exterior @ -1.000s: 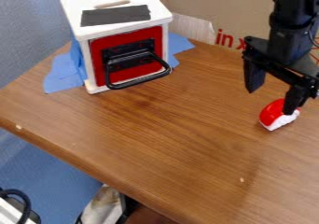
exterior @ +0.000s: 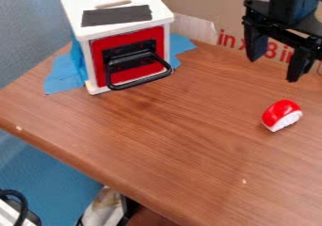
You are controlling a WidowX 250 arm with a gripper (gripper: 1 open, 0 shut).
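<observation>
My black gripper [exterior: 274,60] is at the top right, open, its two fingers apart with nothing visible between them. Below it, on the wooden table, lies a small red-and-white object [exterior: 281,115], clear of the fingers. At the upper left stands a white toy oven [exterior: 88,10] with a red front and a black handled door [exterior: 135,67], which looks closed.
A blue cloth [exterior: 64,73] lies under and around the oven. A cardboard box [exterior: 224,8] stands behind. The middle and front of the table [exterior: 151,145] are clear. The table's left edge drops to a blue floor area with some items at the bottom.
My gripper has risen and moved back, away from the red-and-white object, which is now uncovered in the view and still lies in the same place.
</observation>
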